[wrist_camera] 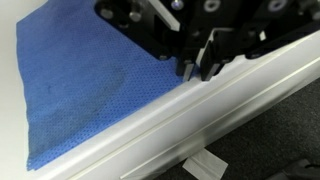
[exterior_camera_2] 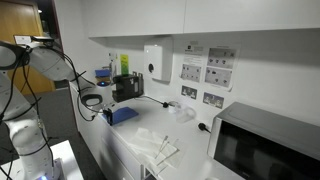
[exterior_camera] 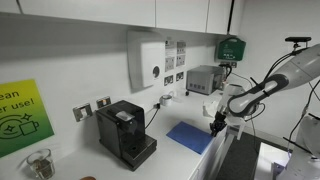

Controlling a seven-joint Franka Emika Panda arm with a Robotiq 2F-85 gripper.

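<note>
A blue cloth (wrist_camera: 90,85) lies flat on the white counter, its long side close to the front edge. It also shows as a blue patch (exterior_camera: 189,137) in exterior view 1 and as a blue sheet (exterior_camera_2: 124,114) in exterior view 2. My gripper is over the cloth's edge nearest the counter front, with a narrow gap between its fingertips. Nothing clear shows in that gap. Whether the fingertips touch the cloth cannot be made out.
Left of the cloth stands a black coffee machine (exterior_camera: 127,134). A microwave (exterior_camera_2: 263,140) and some pale cloths or papers (exterior_camera_2: 152,149) occupy the counter's other end. Past the front edge the counter drops to a dark floor (wrist_camera: 262,137).
</note>
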